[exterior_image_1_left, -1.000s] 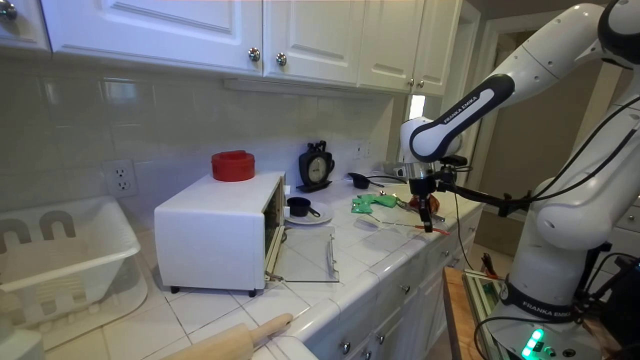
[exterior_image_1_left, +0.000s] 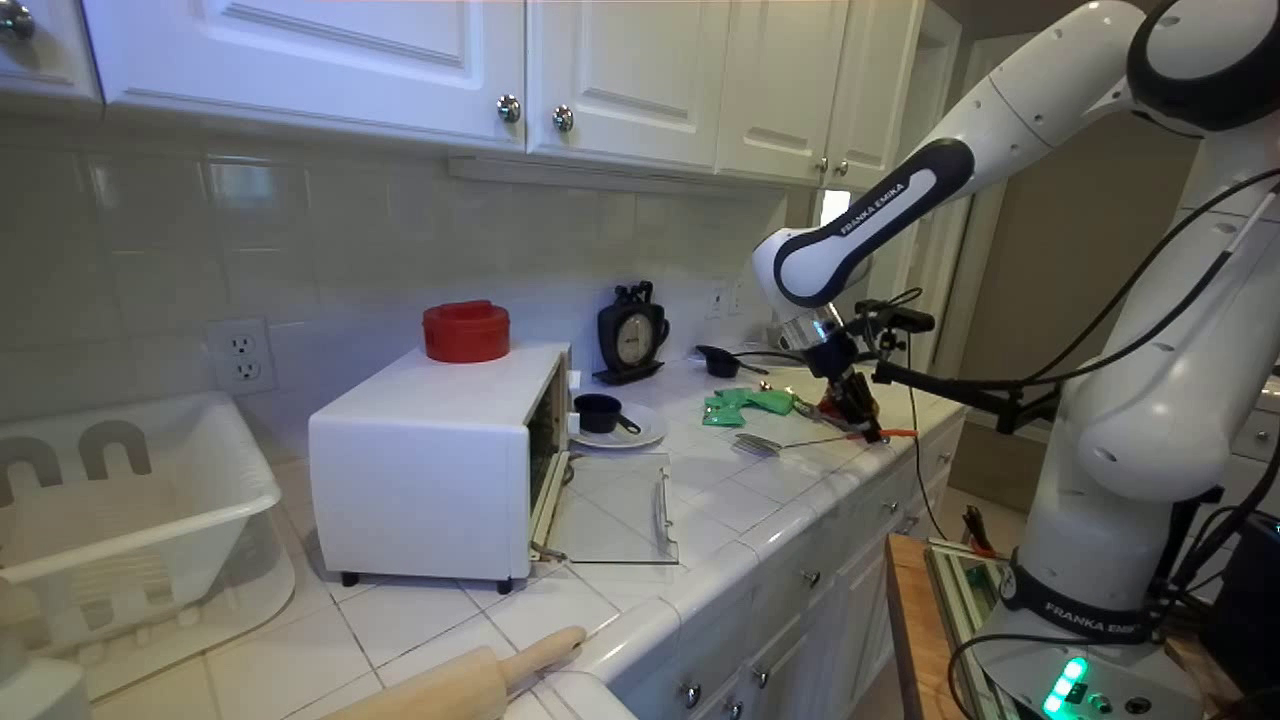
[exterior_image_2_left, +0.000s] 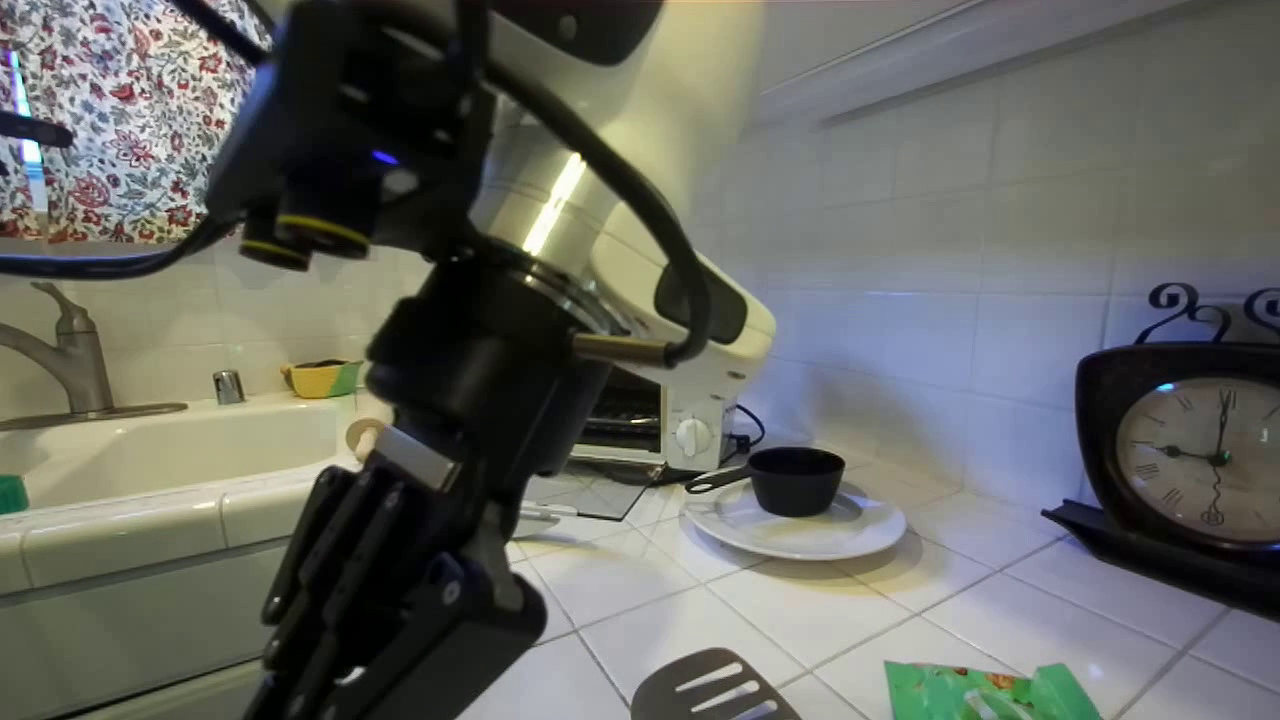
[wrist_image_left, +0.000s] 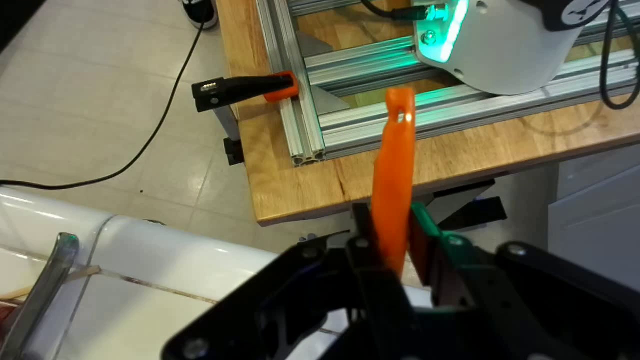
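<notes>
My gripper is shut on the orange handle (wrist_image_left: 393, 174) of a slotted spatula, and the handle's free end sticks out beyond the fingers. In the first exterior view the gripper (exterior_image_1_left: 872, 432) is tilted at the counter's front edge. From it the thin shaft runs left to the spatula's head (exterior_image_1_left: 757, 445). The dark slotted head (exterior_image_2_left: 711, 688) shows at the bottom of the second exterior view. There the fingertips fall below the frame.
A black pot (exterior_image_2_left: 797, 480) sits on a white plate (exterior_image_2_left: 888, 528) beside the white toaster oven (exterior_image_1_left: 420, 468), whose glass door (exterior_image_1_left: 612, 510) is down. Green packets (exterior_image_1_left: 746, 406) and a clock (exterior_image_1_left: 632, 336) stand behind the spatula. A wooden stand (wrist_image_left: 264, 192) borders the counter gap.
My arm has moved left and its wrist has tilted, with the fingers pointing toward the counter's front edge. The spatula's head has shifted slightly right and turned darker in view.
</notes>
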